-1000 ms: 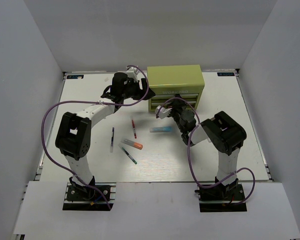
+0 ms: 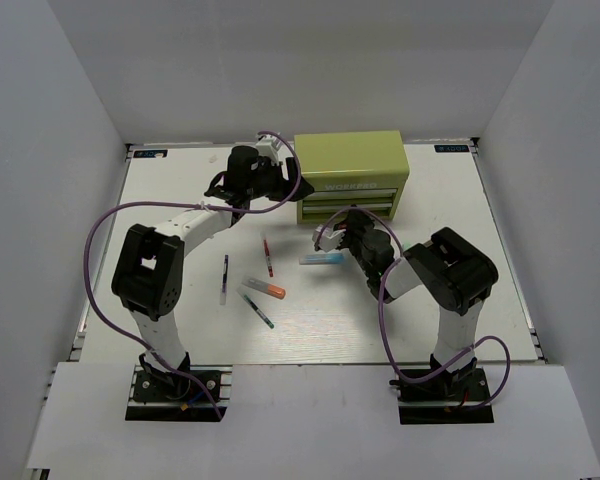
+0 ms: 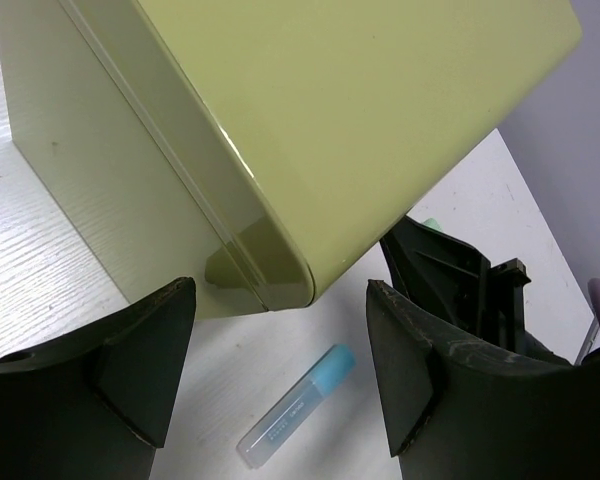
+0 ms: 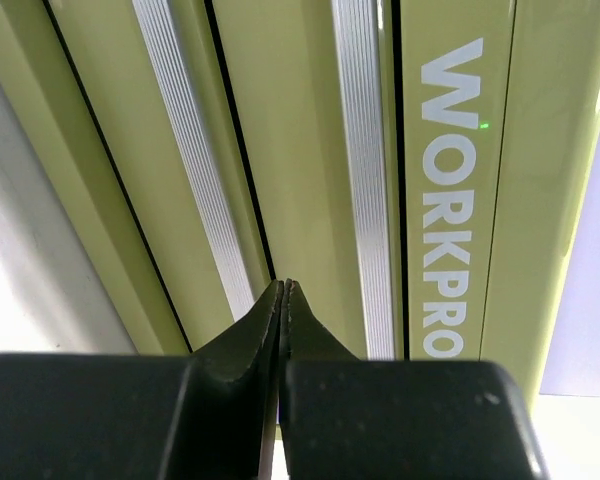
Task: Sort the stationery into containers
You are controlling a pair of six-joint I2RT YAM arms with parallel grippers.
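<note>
The olive WORKPRO box (image 2: 350, 157) with drawers stands at the back of the table, its drawers all looking closed. At its left front corner, my left gripper is open, the box corner (image 3: 285, 270) showing between its fingers. In front of the drawer fronts (image 4: 290, 200) my right gripper is shut, with nothing seen between its fingertips. A blue-capped marker (image 2: 322, 259) lies in front of the box. To the left lie a red pen (image 2: 267, 256), a dark pen (image 2: 224, 278), an orange-capped marker (image 2: 264, 288) and a green pen (image 2: 257, 310).
Something small and green (image 3: 432, 223) peeks out behind the right arm (image 3: 460, 285); it is mostly hidden. The front of the white table (image 2: 325, 335) is bare, as is its left back part. Grey walls border both sides.
My right gripper has drawn slightly back from the drawer fronts, and more of the WORKPRO lettering shows. Its fingers have just closed without catching hold of a drawer, and there is nothing between them. The left arm has barely moved; the pens and markers lie as before.
</note>
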